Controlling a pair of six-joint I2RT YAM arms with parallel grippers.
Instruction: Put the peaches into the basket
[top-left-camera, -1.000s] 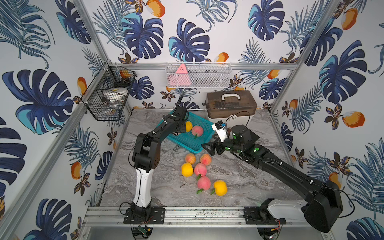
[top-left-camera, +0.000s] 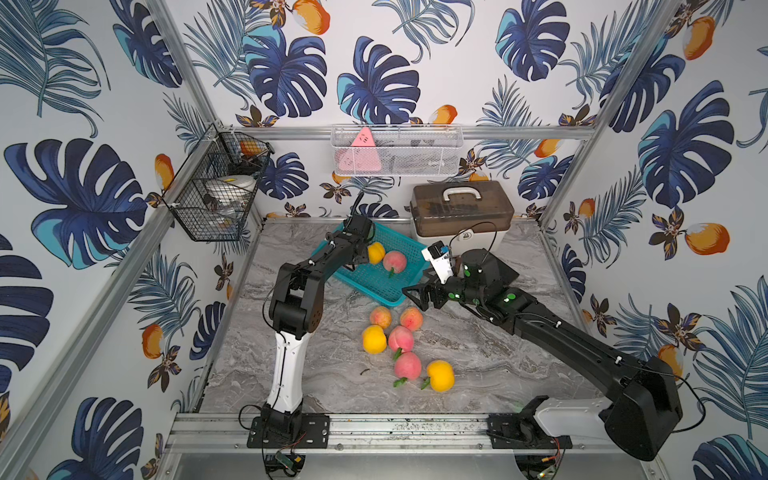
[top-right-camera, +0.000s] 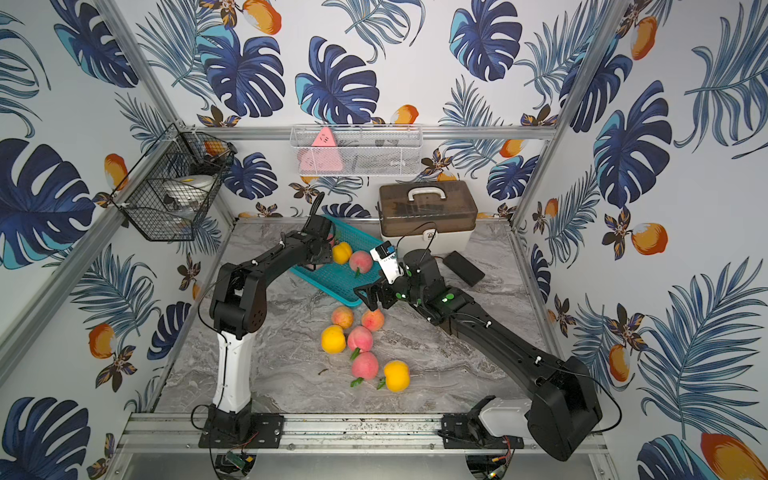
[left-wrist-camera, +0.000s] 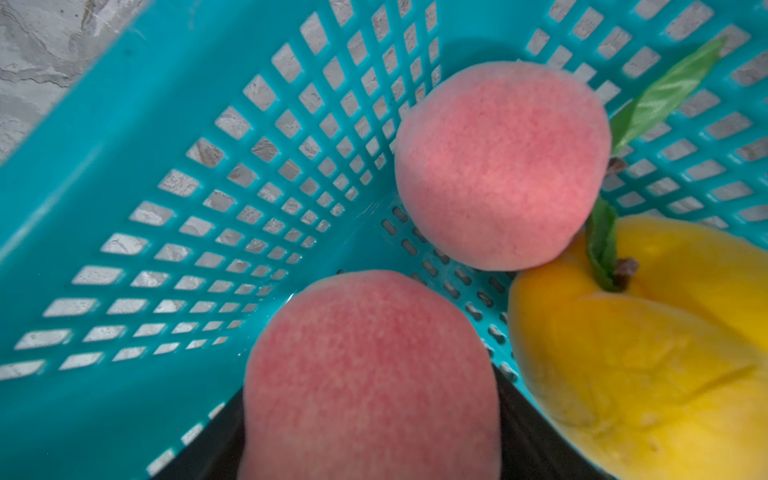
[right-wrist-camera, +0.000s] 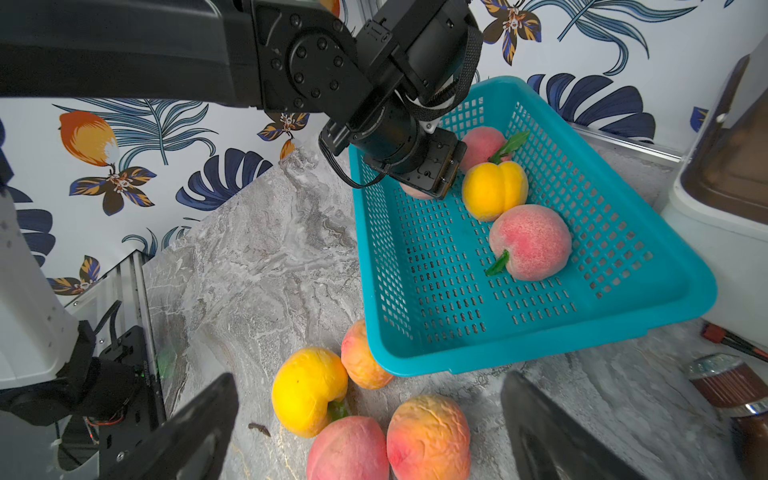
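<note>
The teal basket (right-wrist-camera: 480, 364) holds a yellow peach (right-wrist-camera: 496, 190) and two pink peaches, one by the far corner (left-wrist-camera: 504, 164) and one nearer the middle (right-wrist-camera: 529, 241). My left gripper is low inside the basket's left end, its dark fingers against both sides of another pink peach (left-wrist-camera: 372, 372). Their tips are hidden by that peach. Over the basket's right front edge, my right gripper stands open and empty. On the table in front lie several peaches: orange (right-wrist-camera: 429, 438), yellow (top-left-camera: 373, 339) and pink (top-left-camera: 407, 365).
A brown-lidded box (top-left-camera: 461, 209) stands behind the basket to the right. A black wire basket (top-left-camera: 220, 192) hangs on the left, a white wire rack (top-left-camera: 397, 152) at the back. Bare table lies left and right of the loose peaches.
The left arm has shifted very slightly, its gripper staying at the basket's left end. My right arm has barely moved, and the loose peaches lie where they were.
</note>
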